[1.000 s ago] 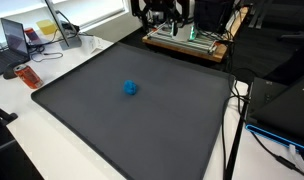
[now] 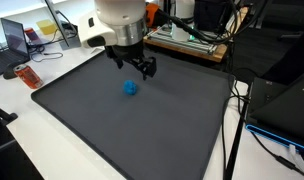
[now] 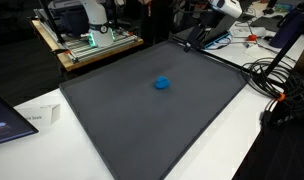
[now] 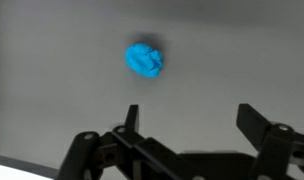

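Observation:
A small crumpled blue object [image 2: 130, 88] lies on the dark grey mat [image 2: 112, 122]. It sits near the mat's middle in exterior view 2, and in the wrist view the blue lump [image 4: 144, 60] shows above and left of centre. My gripper stands wide open with nothing between its fingers, the blue lump lying clear of them. In exterior view 1 the gripper [image 2: 138, 68] is close to the blue object, seemingly behind and above it. Its exact height over the mat cannot be told.
An orange-red can [image 2: 29, 76] stands just off the mat's left edge, near a laptop [image 2: 17, 38]. Cables [image 3: 276, 78] lie beside the mat. A small wooden table [image 2: 197, 48] stands beyond it. Much of the mat is bare.
My gripper has come down from the upper right of exterior view 1 and moved left, towards the blue object. The blue object has stayed where it was.

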